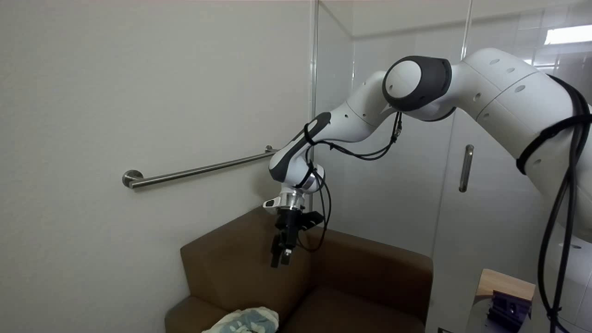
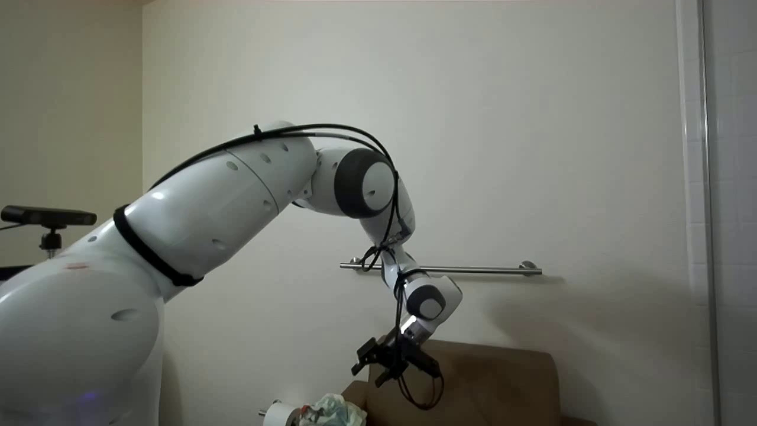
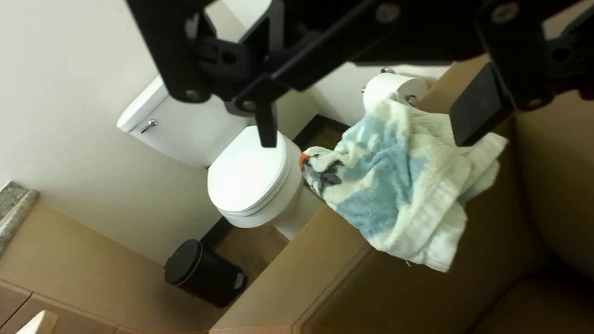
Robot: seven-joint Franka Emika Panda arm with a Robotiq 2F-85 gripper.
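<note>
A white and pale-blue towel (image 3: 384, 172) lies crumpled over the arm of a brown armchair (image 3: 328, 261) in the wrist view. Part of the towel (image 1: 248, 321) also shows at the bottom of exterior view 1. Over the chair, in front of its backrest, hangs my gripper (image 1: 280, 266), higher than the towel and apart from it. In the wrist view its two fingers stand wide apart, open, with nothing gripped. Exterior view 2 shows the gripper (image 2: 367, 376) tilted, up and to the right of the towel (image 2: 332, 410).
A metal grab bar (image 1: 205, 171) runs along the wall behind the chair. Past the towel are a paper roll (image 3: 392, 88), a white toilet (image 3: 250, 172) and a black bin (image 3: 203, 272). A glass door with a handle (image 1: 466, 168) stands at the right. The chair seat is bare.
</note>
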